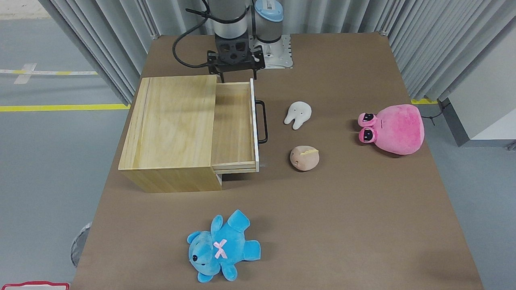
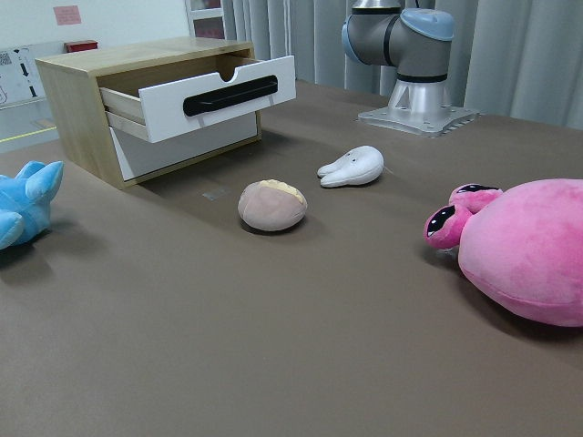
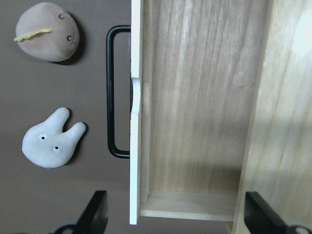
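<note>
The wooden cabinet (image 1: 169, 123) stands with its upper drawer (image 1: 231, 123) pulled out, empty where visible, its black handle (image 3: 110, 90) facing right in the front view. My gripper is raised above the cabinet's far end. In the wrist view its two fingers stand wide apart, open, with nothing seen between them but drawer and table. Beside the drawer lie a white plush (image 1: 298, 114) and a round beige plush (image 1: 303, 158).
A pink plush (image 1: 394, 129) sits at the right. A blue bear (image 1: 223, 249) lies at the near side. The arm base (image 2: 417, 114) is at the back. The table (image 1: 363, 217) is clear at the near right.
</note>
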